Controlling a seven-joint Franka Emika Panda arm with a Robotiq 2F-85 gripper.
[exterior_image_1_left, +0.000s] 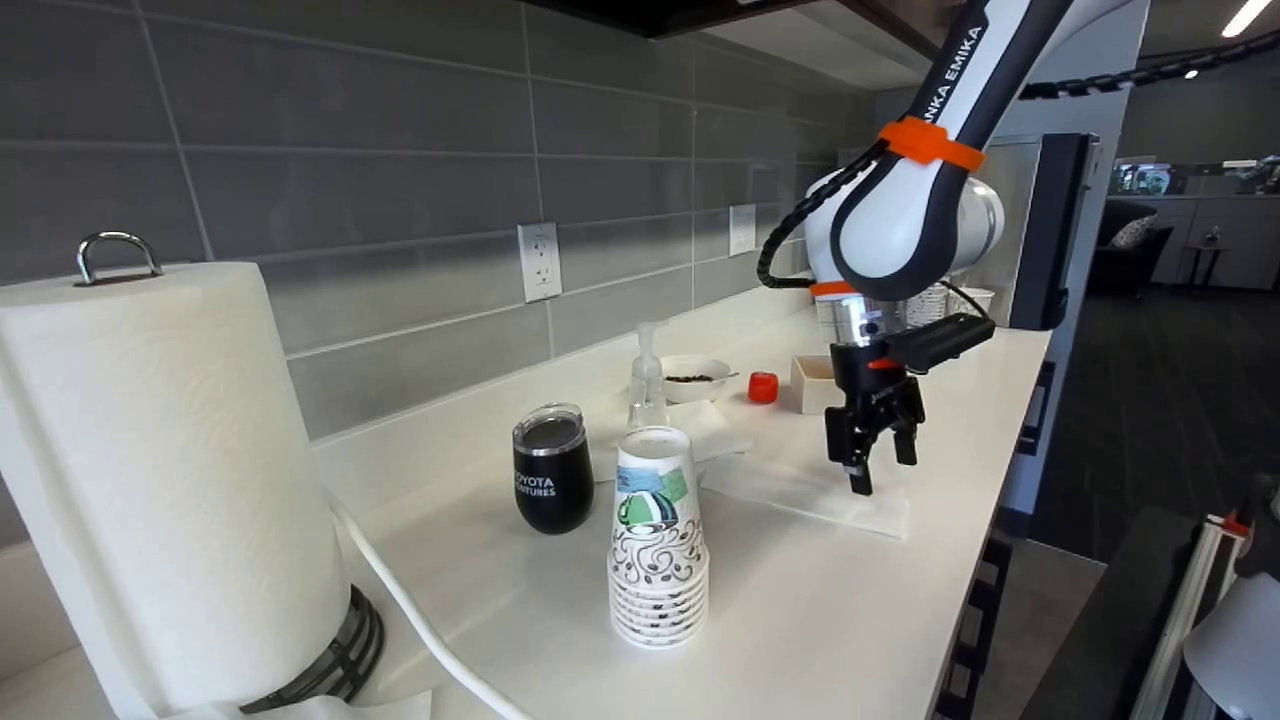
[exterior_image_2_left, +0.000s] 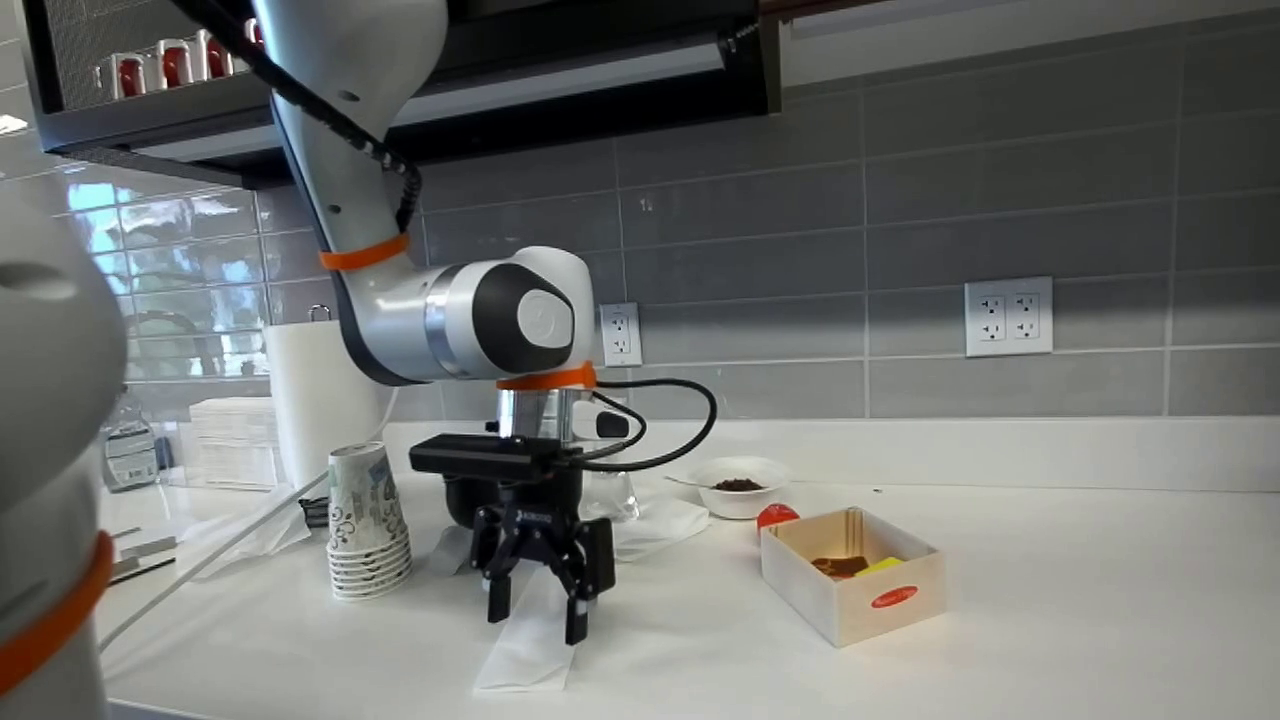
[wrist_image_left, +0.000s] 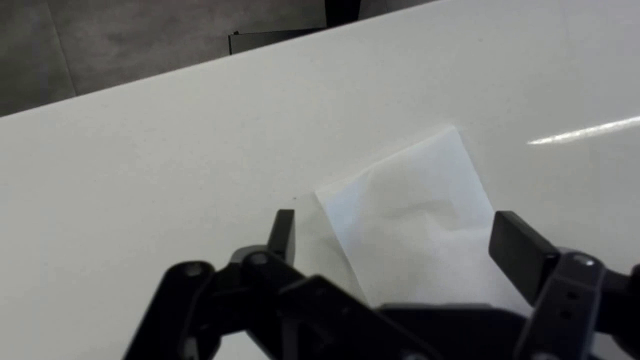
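My gripper (exterior_image_1_left: 882, 470) is open above the counter, its fingers spread well apart and nothing between them. In the wrist view a folded white napkin (wrist_image_left: 414, 234) lies flat on the counter below, its near part hidden behind the gripper. One finger (wrist_image_left: 282, 237) shows left of the napkin; the other overlaps its right edge in that view. Seen from exterior view 2, the napkin (exterior_image_2_left: 528, 660) reaches toward the counter's front, with the fingertips over its area. How high they hang above it is hard to tell.
A stack of paper cups (exterior_image_1_left: 659, 540) and a black tumbler (exterior_image_1_left: 553, 468) stand on the side with a paper-towel roll. Toward the wall are a clear pump bottle (exterior_image_1_left: 648, 382), a white bowl (exterior_image_2_left: 741, 486) and a red object (exterior_image_1_left: 763, 386). A wooden box (exterior_image_2_left: 852, 576) holds small items. Counter is clear right of it.
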